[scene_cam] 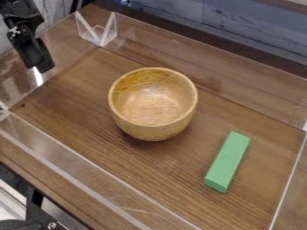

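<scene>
The black gripper [34, 56] is at the upper left edge of the camera view, tilted, with its arm mostly out of frame; it stands open, apart from the other objects. A round yellow-tan bowl [153, 103] sits near the middle of the wooden surface. A green rectangular block [227, 163] lies at the lower right.
A small clear plastic piece [99, 30] stands at the upper left, right of the gripper. The wooden floor [120, 166] is bare around the bowl and block, bounded by walls and edges at the sides.
</scene>
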